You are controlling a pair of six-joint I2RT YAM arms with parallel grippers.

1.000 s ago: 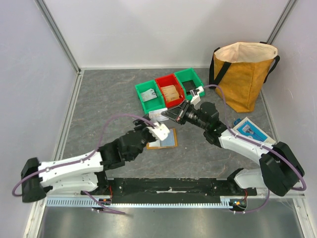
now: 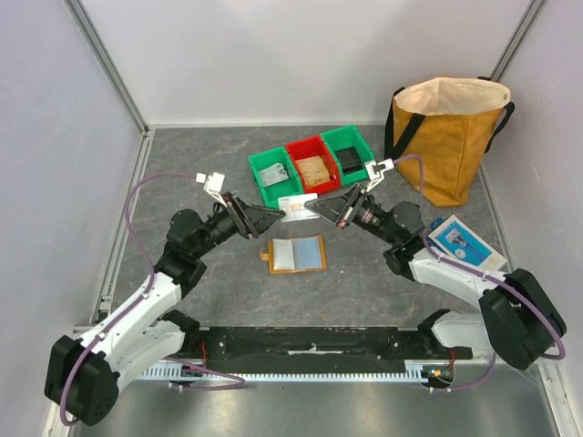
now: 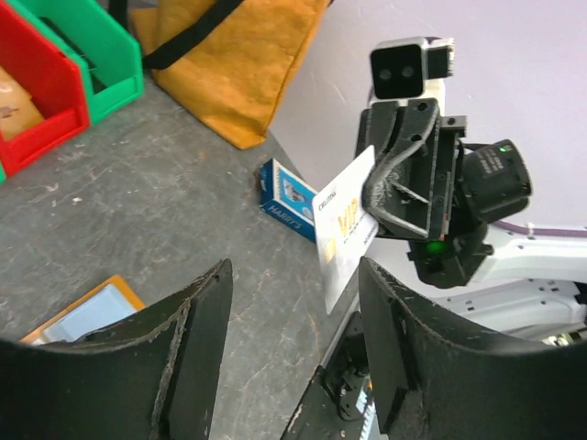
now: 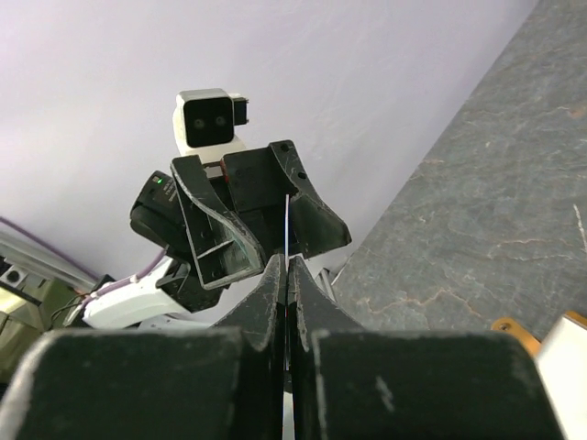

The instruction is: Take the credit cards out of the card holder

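Observation:
Over the middle of the table, a white card with yellow lettering is pinched at one edge in my right gripper. The left wrist view shows the card tilted; the right wrist view shows it edge-on as a thin line. My left gripper faces the card's free end from the left, its fingers apart on either side of that end, apparently not clamped. Below on the table lies what looks like the opened card holder, tan-edged with white and pale blue panels.
Behind the grippers stand two green bins and a red bin with things inside. At the right are a tan bag and a blue-and-white box. Bare table lies to the left.
My left gripper has turned and swung from the front round to the card's left side. My right gripper and the card have shifted slightly to the right.

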